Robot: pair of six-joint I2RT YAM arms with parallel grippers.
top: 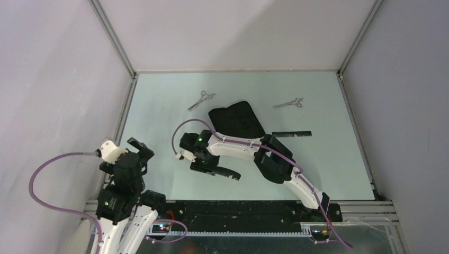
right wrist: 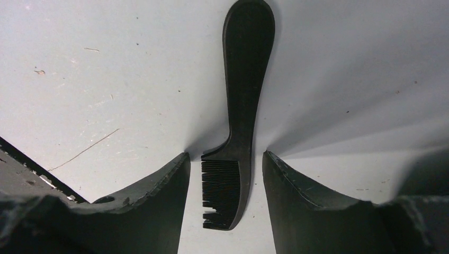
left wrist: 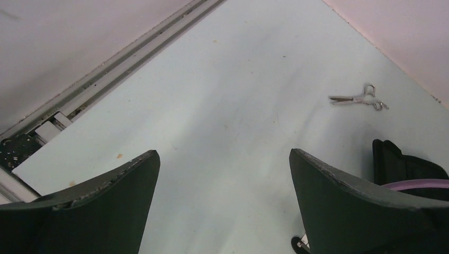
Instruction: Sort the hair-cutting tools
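Observation:
A black comb with a paddle handle point(right wrist: 242, 79) lies on the table beneath my right gripper, whose fingers stand part open on either side of its toothed end, with small gaps visible. In the top view this gripper is low at front centre, partly hiding the comb. My left gripper is open and empty, raised at the left. A black case point(top: 235, 117) lies at the centre. One pair of scissors point(top: 199, 101) is left of it at the back, another point(top: 287, 103) at the right. A second comb point(top: 291, 134) lies right of the case.
The white tabletop point(top: 159, 111) has free room at the left, back and far right. Metal rails and walls bound it. The right arm stretches across the front right of the table.

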